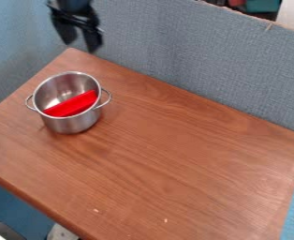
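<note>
A steel pot (pixel 53 89) with two side handles stands on the wooden table's left part. A red elongated object (pixel 72 104) lies inside it. My black gripper (pixel 77 36) hangs above and behind the pot at the top left, motion-blurred, apart from the pot; its fingers look spread, with nothing visible between them.
The wooden table (pixel 175 169) is clear right of the pot. A grey padded wall (pixel 199 66) runs along the back. A blue strip (pixel 293 206) lies at the right edge.
</note>
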